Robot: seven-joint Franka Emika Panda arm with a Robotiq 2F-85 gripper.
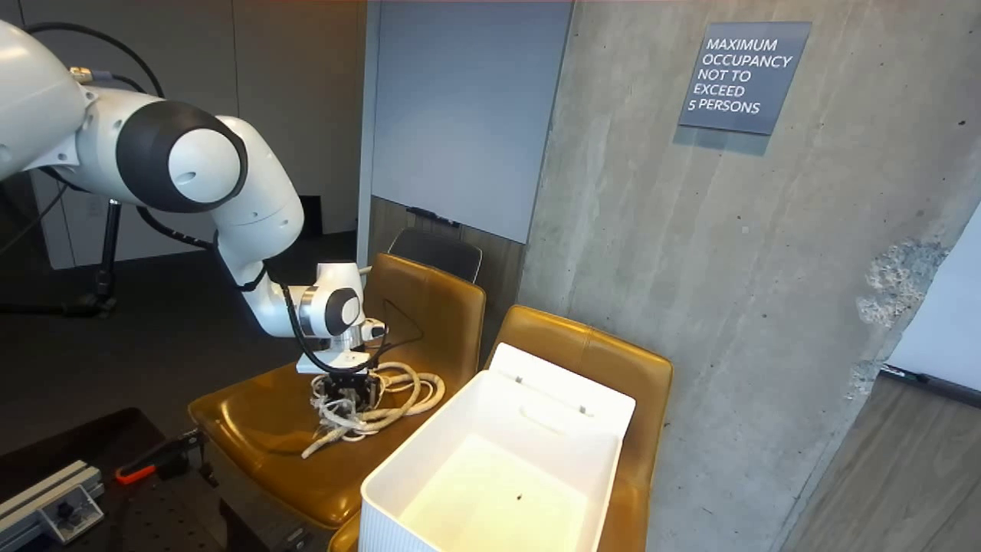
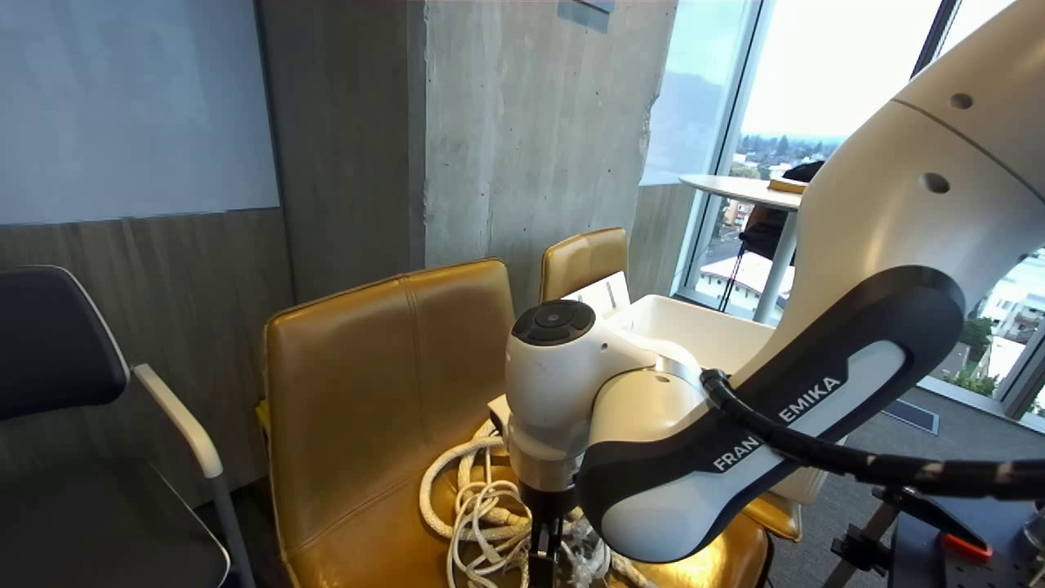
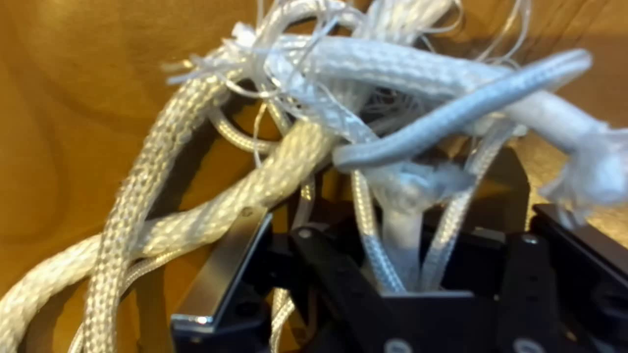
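A tangle of white and cream braided rope (image 1: pixel 401 414) lies on the seat of the brown chair (image 1: pixel 267 414). My gripper (image 1: pixel 349 397) points down into it and is shut. In the wrist view, a thick cream rope (image 3: pixel 235 214) crosses beside the gripper. Frayed white cord and a bluish-white strand (image 3: pixel 465 112) lie across its front. Some strands run down between the finger linkages. Fingertips are covered by the rope, so whether a strand is pinched does not show. Exterior view 2 has loops of rope (image 2: pixel 446 490) beside the gripper.
An open white bin (image 1: pixel 501 474), apparently empty but for a small dark speck, stands on the neighbouring brown chair (image 1: pixel 588 345). Behind the rope rises the first chair's backrest (image 2: pixel 387 392). At the lower left is a dark table with a metal fixture (image 1: pixel 55 506).
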